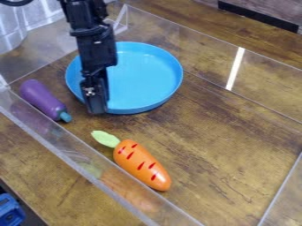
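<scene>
The black arm reaches down from the top left over a blue round bowl (147,75), its gripper (92,92) low at the bowl's left side. The fingers are dark and small, so I cannot tell whether they are open or shut, or whether anything is between them. A purple toy eggplant (42,97) lies just left of the bowl. An orange toy carrot (140,164) with a pale green top lies below the bowl, toward the front.
Clear plastic walls edge the wooden floor (230,132). The right half of the floor is free. A blue object (10,212) sits outside at the lower left corner.
</scene>
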